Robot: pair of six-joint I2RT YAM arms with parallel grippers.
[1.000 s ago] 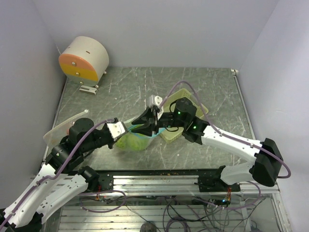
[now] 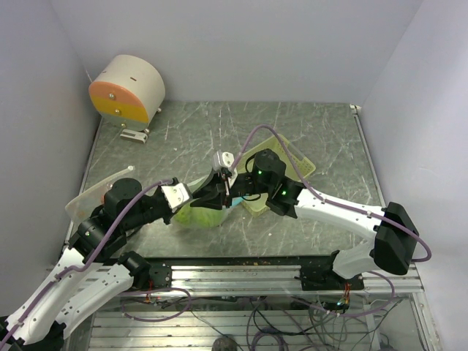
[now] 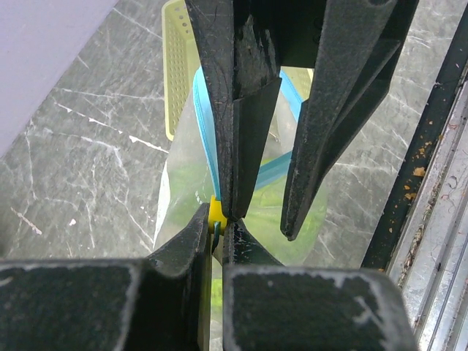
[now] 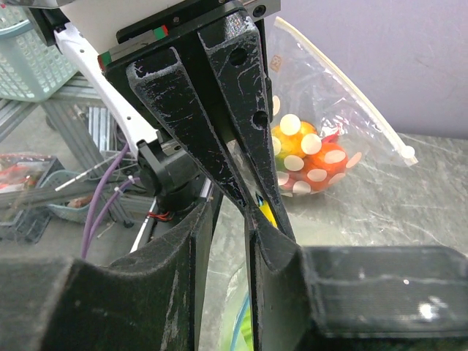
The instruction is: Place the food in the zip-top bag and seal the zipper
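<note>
A clear bag with a blue zip strip and green food inside lies under both grippers; the strip bows apart into a loop. My left gripper is shut on the yellow zip slider at one end of that strip. From the other side, my right gripper reaches in with its fingers apart, one fingertip beside the slider. In the right wrist view, the yellow slider shows between the left gripper's fingertips, and the gap between the right fingers looks empty. From above, the arms hide the bag's mouth, while green food shows below.
A pale green basket stands behind the right arm. Another clear bag, holding colourful items, is at the left beyond the left gripper. A drum-shaped box occupies the back left. The back right counter is clear.
My right gripper has moved left, up to the left gripper at the bag's zip. The left arm and the bag have hardly moved.
</note>
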